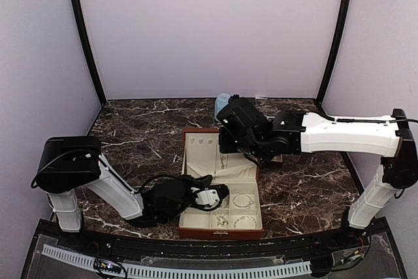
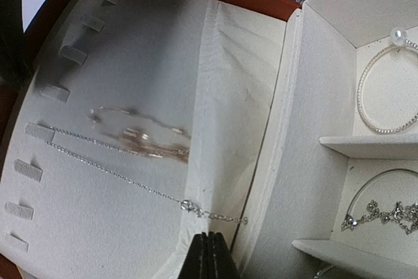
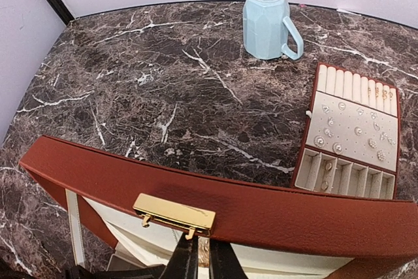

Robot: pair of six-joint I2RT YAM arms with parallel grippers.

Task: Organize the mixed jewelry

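In the left wrist view, a silver chain necklace (image 2: 124,178) hangs from a lid hook, its lower end lying across the cloth pocket (image 2: 225,89). A pinkish-gold chain (image 2: 147,145) shows blurred against the lid, not held by my left gripper, which is shut just below the silver chain's end with nothing visible between its fingers. In front of the raised lid edge, my right gripper stands slightly open by the gold clasp; a bit of gold chain (image 3: 204,253) shows in the gap. Whether it touches the fingers cannot be made out.
Bracelets (image 1: 243,200) lie in the jewelry box's compartments (image 1: 197,219). Behind the lid stand a small open case (image 3: 353,119) with rings and earrings and an upturned blue mug (image 3: 264,27). The tabletop left of the mug is clear.
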